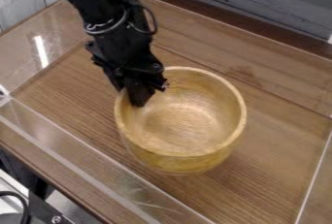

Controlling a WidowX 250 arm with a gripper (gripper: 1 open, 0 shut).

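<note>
My black gripper (pixel 140 90) reaches down from the top left, its tips at the upper-left rim of a large yellow bowl (pixel 195 121) on the wooden table. The fingertips are dark and partly behind or at the rim, so their spread and any grip on it are unclear.
The wooden table (pixel 273 160) has free room right of the bowl and to the upper left. A clear plastic edge strip runs along the lower left, and a pale panelled wall stands at the back.
</note>
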